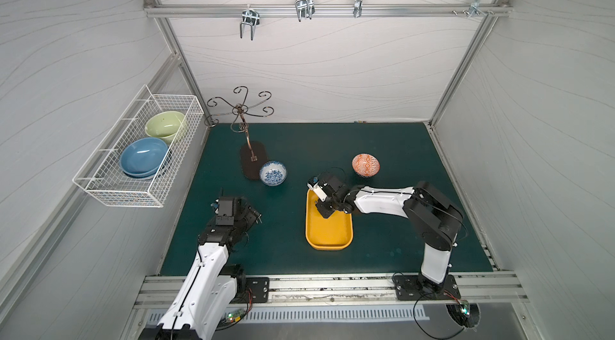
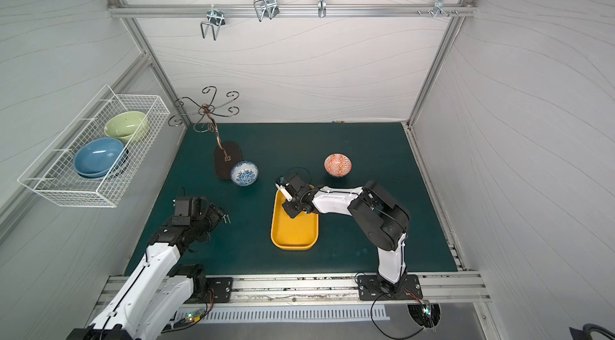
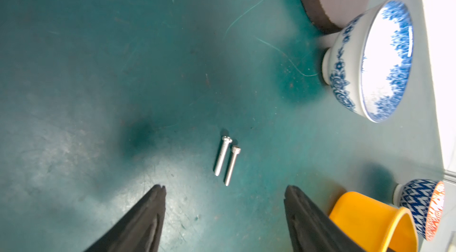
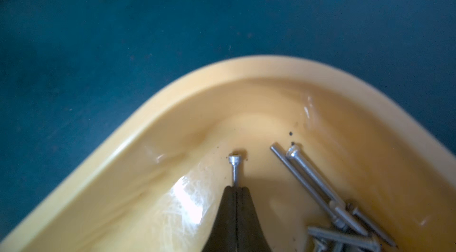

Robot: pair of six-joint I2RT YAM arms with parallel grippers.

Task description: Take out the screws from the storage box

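Note:
The right gripper is shut low inside the yellow storage box (image 4: pixel 266 66). A small screw (image 4: pixel 234 161) lies on the box floor directly ahead of it, its shank running to the fingertips; whether it is pinched cannot be told. More silver screws (image 4: pixel 315 176) are piled to the right in the box. In the left wrist view, two screws lie side by side on the green table, a left one (image 3: pixel 222 155) and a right one (image 3: pixel 232 164). My left gripper stands open above the table, the screws in view between and beyond its fingers.
A blue-and-white bowl (image 1: pixel 273 173) stands beside the dark base of a metal stand (image 1: pixel 253 154). An orange patterned bowl (image 1: pixel 365 165) sits behind the right arm. Bare table (image 1: pixel 282 237) lies between the left gripper and the box.

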